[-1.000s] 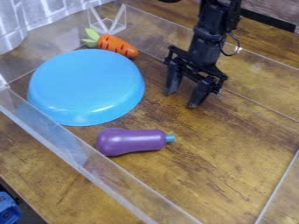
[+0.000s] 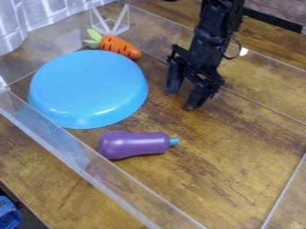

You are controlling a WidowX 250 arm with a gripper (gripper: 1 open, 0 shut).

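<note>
The black robot arm reaches down from the top centre to the gripper [image 2: 191, 89], which hangs low over the wooden floor, right of a blue plate [image 2: 86, 89]. The dark fingers stand apart with a gap between them, open and holding nothing. An orange toy carrot [image 2: 116, 46] with green leaves lies beyond the plate at the upper left. A purple toy eggplant [image 2: 131, 143] with a blue-green tip lies in front of the plate, below and left of the gripper.
A clear plastic wall [image 2: 84, 170] runs along the left, with a small blue object [image 2: 6, 215] outside it. The floor right of and below the gripper is bare.
The gripper has shifted slightly and turned, its right-hand part now sitting a little higher and further left. The toys and plate are unmoved.
</note>
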